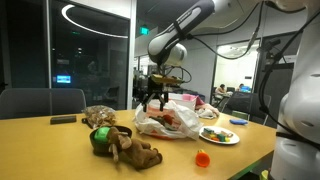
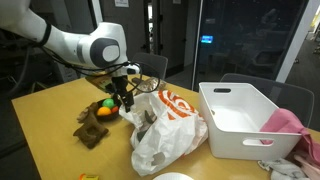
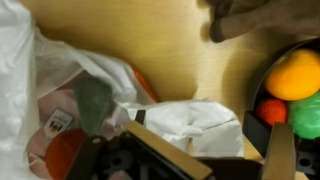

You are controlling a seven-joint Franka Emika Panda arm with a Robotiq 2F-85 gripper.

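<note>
My gripper (image 1: 153,102) (image 2: 122,97) stands open above the table, with nothing held in it. Beneath and beside it lies a crumpled white plastic bag (image 1: 150,126) (image 2: 172,139). In the wrist view, a white bag flap (image 3: 195,118) shows between the fingers, and a red round item (image 3: 66,152) and a dark green item (image 3: 92,98) are inside the bag at left. A dark bowl (image 1: 103,149) holds an orange fruit (image 3: 292,74), a red item (image 3: 270,111) and a green round item (image 3: 305,115). Beside the bowl rests a brown plush toy (image 1: 138,153).
A white bin (image 2: 240,117) stands beyond the bag, with pink cloth (image 2: 287,128) near it. A plate with food (image 1: 216,136) and a small orange-red item (image 1: 202,158) are at the near right. The table's left side is largely clear.
</note>
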